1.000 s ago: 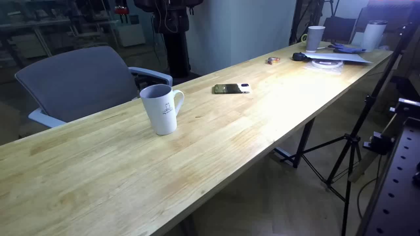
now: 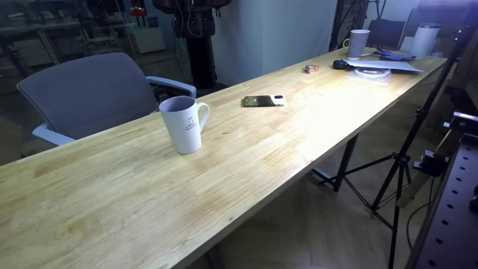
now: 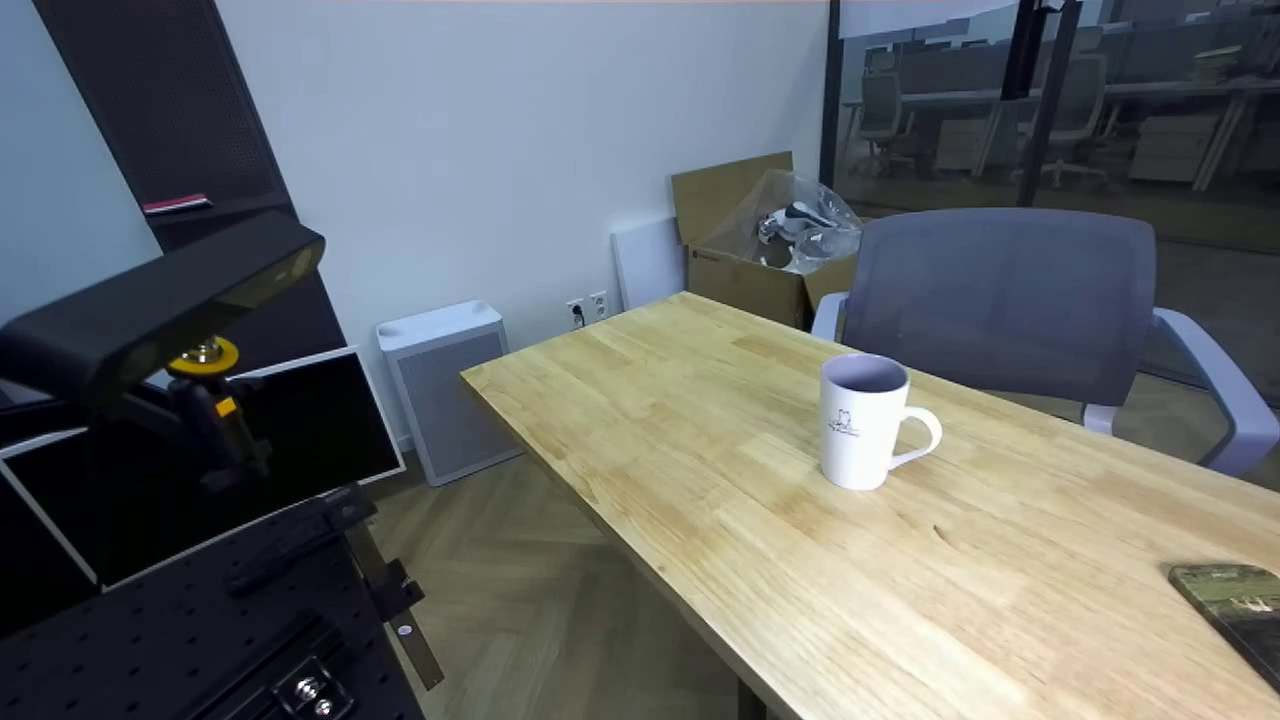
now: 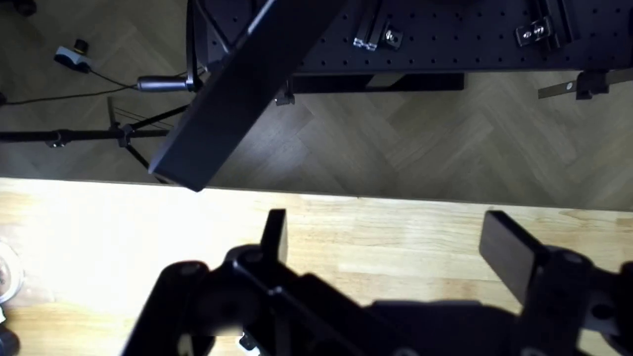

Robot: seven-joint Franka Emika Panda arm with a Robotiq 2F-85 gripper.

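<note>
A tall white mug [image 2: 182, 127] with a grey inside and a small dark drawing stands upright on the wooden table [image 2: 121, 192]. Exterior view 2 shows the same mug [image 3: 855, 426], its handle turned to the right. Farther along the table lies a phone [image 2: 263, 101] in a patterned case; only part of the phone [image 3: 1248, 612] enters exterior view 2. In the wrist view my gripper is open, its fingers wide apart over the table's edge area with nothing between them. Neither exterior view includes the gripper, and the wrist view does not include the mug.
At the table's far end are a paper cup [image 2: 358, 44], a white tumbler [image 2: 425, 40], a blue glove [image 2: 394, 55] and a flat sheet [image 2: 381, 65]. A chair [image 2: 89, 96] stands against one long side. A tripod [image 2: 403, 157] stands near the other. Around the mug, the tabletop is clear.
</note>
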